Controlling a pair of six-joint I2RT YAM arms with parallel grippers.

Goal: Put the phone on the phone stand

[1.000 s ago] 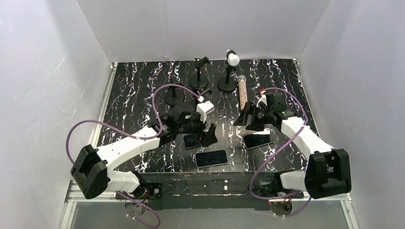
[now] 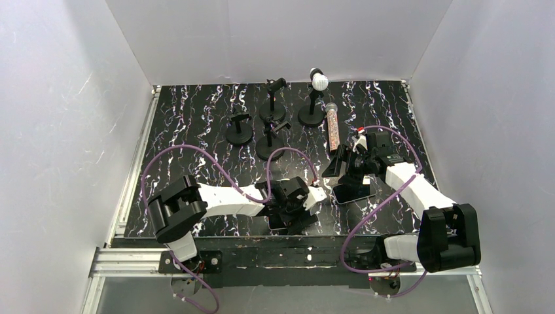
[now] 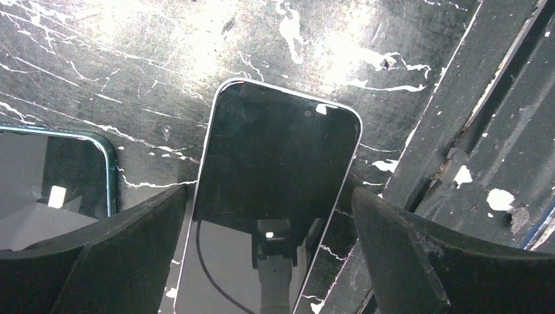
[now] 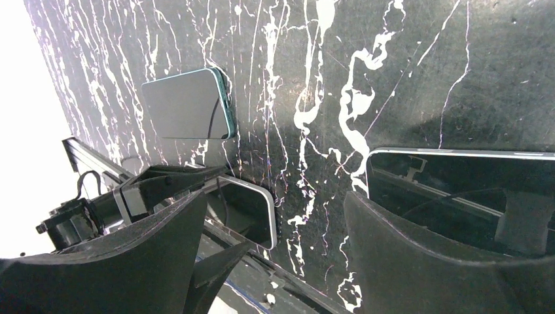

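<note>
A dark phone with a silver rim (image 3: 281,144) lies flat near the front edge. My left gripper stands open over it, one finger on each side. Left of it in the left wrist view lies a teal-rimmed phone (image 3: 72,167), mostly hidden from above by the left arm. My right gripper (image 2: 335,168) is open and empty above the table; a third phone (image 4: 458,190) lies flat below it, under its right finger in the right wrist view. Towards the back stand several black phone stands, among them a left one (image 2: 239,133), a front one (image 2: 269,145) and a rear one (image 2: 272,108).
A microphone with a white head (image 2: 319,82) stands on a black base at the back. Beside it lies a clear tube with colourful contents (image 2: 333,127). The table's front edge (image 3: 451,124) runs close to the silver-rimmed phone. The back left and back right areas are clear.
My left arm has swung forward and right, from beside the stands to over the silver-rimmed phone. The right arm has barely moved. The phones lie where they were.
</note>
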